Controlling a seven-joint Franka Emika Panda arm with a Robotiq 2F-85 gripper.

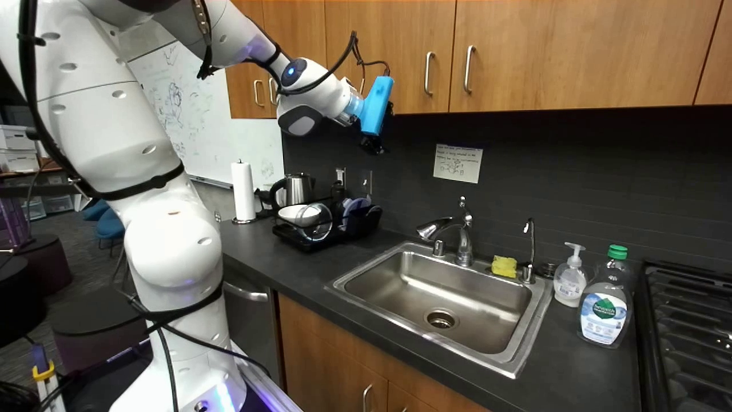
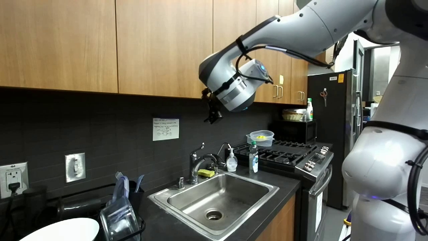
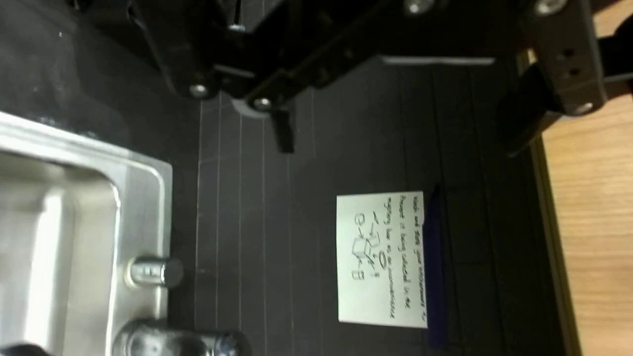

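Note:
High above the counter, my gripper faces the dark tiled wall, its two black fingers spread wide with only wall visible between them. A handwritten white note (image 3: pixel 383 259) hangs on that wall, lower in the wrist view than the fingertips. From outside, the gripper (image 2: pixel 213 116) is near the lower edge of the wooden upper cabinets (image 2: pixel 164 46), touching nothing that I can make out. The steel sink (image 1: pixel 449 295) lies well below and to its right in exterior view 1. By the faucet (image 1: pixel 464 237) rests a yellow sponge (image 1: pixel 504 266).
A dish rack (image 1: pixel 309 240) with a white bowl stands left of the sink. On the right are a soap pump (image 1: pixel 569 281), a clear soap bottle (image 1: pixel 604 316) and the stove (image 1: pixel 693 329). The sink basin is empty.

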